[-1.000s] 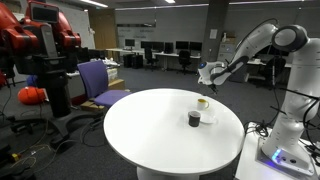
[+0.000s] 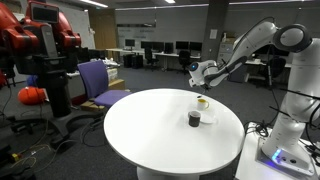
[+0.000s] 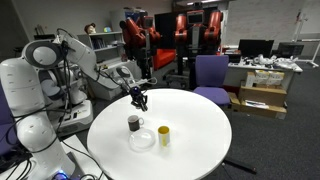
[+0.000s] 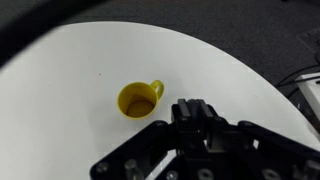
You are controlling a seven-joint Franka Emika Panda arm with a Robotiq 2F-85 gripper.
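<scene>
In the wrist view my gripper looks shut, its dark fingertips close together; what lies between them cannot be made out. A yellow mug (image 4: 139, 99) stands upright on the white table, left of the fingers, its handle turned toward them. The second exterior view has the gripper (image 3: 141, 104) above the table, close above the mugs. There, a dark mug (image 3: 134, 122) stands beside a pale plate (image 3: 142, 138), and the yellow mug (image 3: 164, 135) is right of that plate. The first exterior view puts my gripper (image 2: 192, 82) above and beyond the yellow mug (image 2: 203, 103).
Most of the white round table (image 2: 150, 135) is bare. A purple chair (image 2: 96, 82) stands past its edge, and a large red and black machine (image 2: 45, 45) is at the left. Boxes (image 3: 258, 88) sit well beyond the table in the second exterior view.
Over the last second the arm has reached leftward in the first exterior view, bringing the gripper out farther over the table. The mugs and plate have stayed put.
</scene>
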